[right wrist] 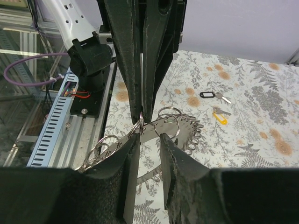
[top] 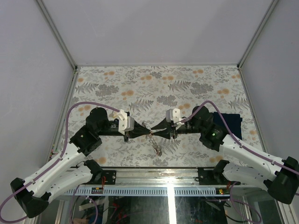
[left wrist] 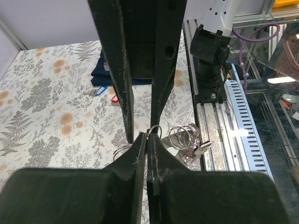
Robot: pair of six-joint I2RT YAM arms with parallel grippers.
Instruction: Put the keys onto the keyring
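Pinched by my left gripper is a thin wire loop of the keyring (left wrist: 160, 129), and its tips are shut. Below hang several silver rings and a bunch of metal pieces (top: 156, 148). From the right, my right gripper meets it tip to tip, fingers parted. The rings (right wrist: 172, 122) cross close to its fingertips, and I cannot tell whether they touch. On the table lie a key with a blue tag (left wrist: 96, 91), a red tag (left wrist: 115, 99), a black tag with a key (right wrist: 208, 94) and a yellow tag with a key (right wrist: 220, 118).
A dark blue cloth (top: 229, 124) lies at the right side of the table, partly behind the right arm. The patterned table (top: 163, 84) is clear toward the back. A metal rail (top: 154, 173) runs along its front edge.
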